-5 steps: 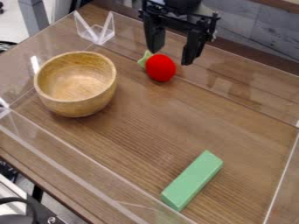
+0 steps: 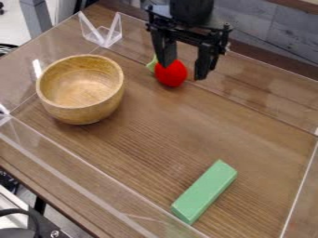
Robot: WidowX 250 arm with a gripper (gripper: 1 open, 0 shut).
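My black gripper hangs at the top centre of the camera view, open, over and just behind a red round object with a bit of green beside it. Whether the fingertips touch the red object I cannot tell. A wooden bowl sits at the left, and a mint-green rectangular block lies at the front right.
A small clear plastic stand stands at the back left. A wall runs along the back right. The middle and far right of the wooden table are clear, apart from the green block at the front.
The gripper has shifted slightly within the top centre over the last second. The bowl, red object and green block look unmoved.
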